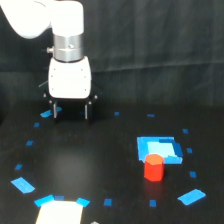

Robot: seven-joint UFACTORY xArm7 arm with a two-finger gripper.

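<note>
My gripper (71, 108) hangs at the upper left of the camera view, pointing down. Its two dark fingers stand apart, so it is open, and nothing shows between them. Far from it, at the lower right, a red block (153, 172) with a hexagonal outline rests on the dark table. Right behind the block lies a blue-edged square (143, 146) with a white middle. The block covers part of the square's near side; whether the two touch, I cannot tell.
Small blue marks and larger blue strips (191, 197) are scattered over the black table. A bright white object (60, 213) is cut off by the bottom edge at the left. Between my gripper and the red block the table is clear. A dark curtain (150, 50) hangs behind.
</note>
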